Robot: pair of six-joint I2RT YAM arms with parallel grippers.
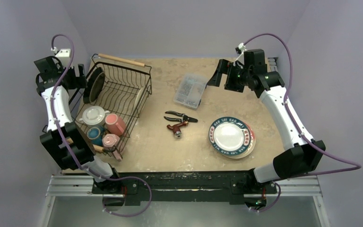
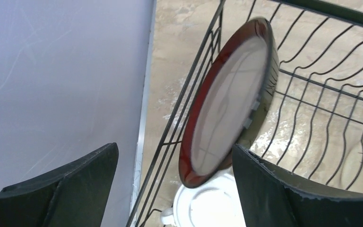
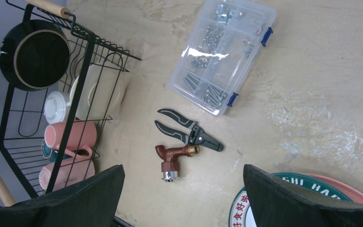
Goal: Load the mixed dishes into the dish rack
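Observation:
The black wire dish rack (image 1: 143, 98) holds a dark pan or plate (image 2: 227, 104) standing on edge, a white lidded pot (image 1: 93, 115), pink mugs (image 1: 115, 124) and a blue cup (image 1: 95, 135). My left gripper is open at the rack's left side, above and beside the dark piece, with nothing held. My right gripper is open over the table, empty. A pile of plates (image 1: 228, 136) with a teal-lettered top plate lies at the front right.
A clear parts box (image 1: 190, 90), pruner-like pliers (image 1: 182, 118) and a brown fitting (image 1: 177, 128) lie mid-table. Grey walls stand close left and right.

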